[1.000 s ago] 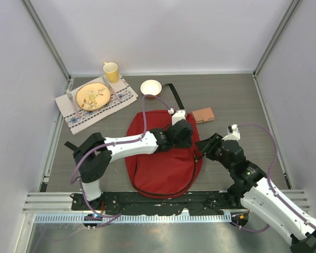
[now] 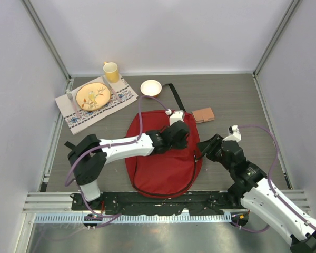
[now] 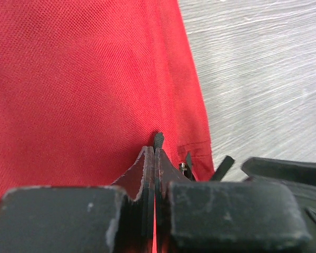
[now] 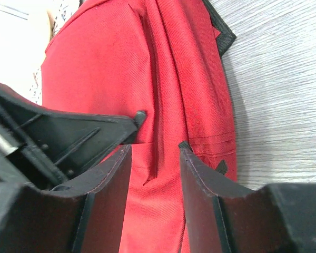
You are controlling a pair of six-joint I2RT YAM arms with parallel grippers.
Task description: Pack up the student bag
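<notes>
The red bag (image 2: pixel 166 171) lies flat in the middle of the table. Its red cloth (image 3: pixel 84 95) fills most of the left wrist view. My left gripper is shut, tips over the bag near its right edge; the end of a thin black strap shows between its fingertips. A small dark zipper pull (image 3: pixel 187 167) lies just beside it. From the right, my right gripper reaches to the bag's edge, fingers apart, with a fold of red cloth beneath and between its fingertips. In the right wrist view, a left-gripper finger (image 4: pixel 110 126) is close beside it.
A tan notebook or wallet (image 2: pixel 203 115) lies right of the bag's top, near a black strap (image 2: pixel 174 96). A white bowl (image 2: pixel 151 88) stands behind. A patterned mat (image 2: pixel 76 124) with a plate (image 2: pixel 93 97), and a yellow mug (image 2: pixel 111 72), occupy the back left. Table on the right is bare.
My left arm has shifted slightly left, its elbow moving further outward. The right gripper has stayed almost in place. Bag and other objects look unmoved.
</notes>
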